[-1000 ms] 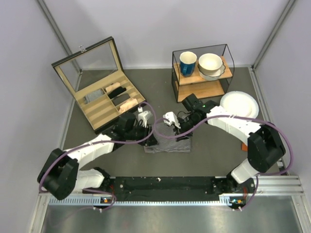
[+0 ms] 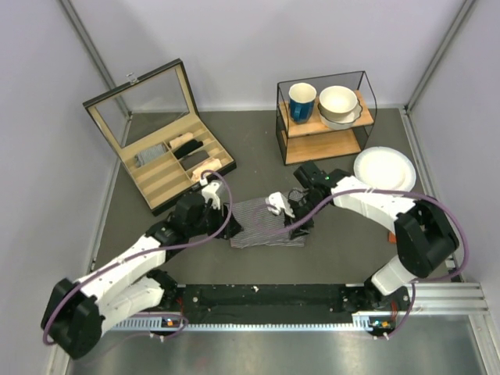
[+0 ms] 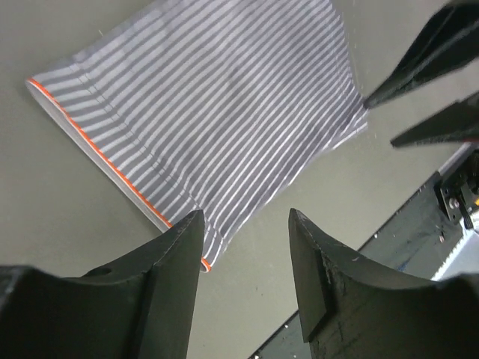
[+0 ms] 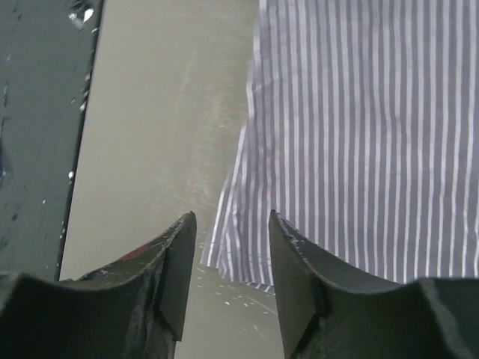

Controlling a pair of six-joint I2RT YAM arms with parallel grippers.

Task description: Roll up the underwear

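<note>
The grey-and-white striped underwear [image 2: 266, 223] lies flat on the dark table between my two arms, a rough rectangle. An orange line runs along its left edge in the left wrist view. My left gripper is open at the front left corner, one fingertip overlapping that corner in view; contact cannot be told. At the front right corner my right gripper stands open, with the cloth's corner showing between its fingers. Both grippers cover parts of the cloth's ends in the top view.
Behind on the left, an open compartment box [image 2: 160, 183] holds several rolled cloths. A wire shelf [image 2: 320, 144] carries a blue mug [image 2: 301, 101] and bowls. White plates [image 2: 384, 169] lie at the right. Bare table surrounds the cloth in front and behind.
My left gripper has moved left, off the cloth's inner part to its left end, with the arm swinging toward the front left. The right gripper has shifted right and toward the front.
</note>
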